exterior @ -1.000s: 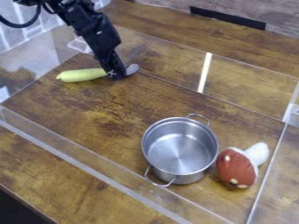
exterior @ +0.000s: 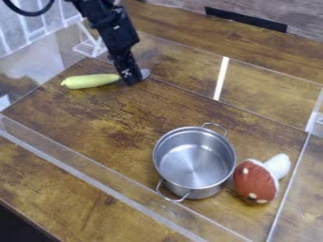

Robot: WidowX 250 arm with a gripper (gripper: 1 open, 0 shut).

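Note:
My black gripper (exterior: 131, 76) reaches down from the upper left to the table, its tip beside a small silver piece (exterior: 145, 74), perhaps a spoon, near the end of a yellow elongated object (exterior: 89, 81). The gripper looks shut; whether anything thin is between its fingers is too small to tell.
A steel pot (exterior: 194, 163) with two handles stands at the lower right, beside a red-and-white toy mushroom (exterior: 260, 181). Clear walls border the wooden work surface (exterior: 101, 151). The middle and lower left are clear.
The arm has shifted very slightly near the silver piece. The pot, mushroom and yellow object show no visible movement.

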